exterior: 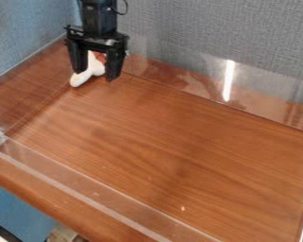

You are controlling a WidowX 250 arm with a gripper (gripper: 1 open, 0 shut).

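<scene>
My black gripper (94,59) hangs at the back left corner of the wooden tray floor, open, its two fingers straddling a white soft-looking object (83,77). The object lies on the wood and is partly hidden behind the gripper. I cannot tell whether the fingers touch it.
The wooden floor (180,161) is clear across the middle and right. Transparent low walls border it, with grey and blue padded panels behind. Small dark items sit at the lower left edge, outside the clear area.
</scene>
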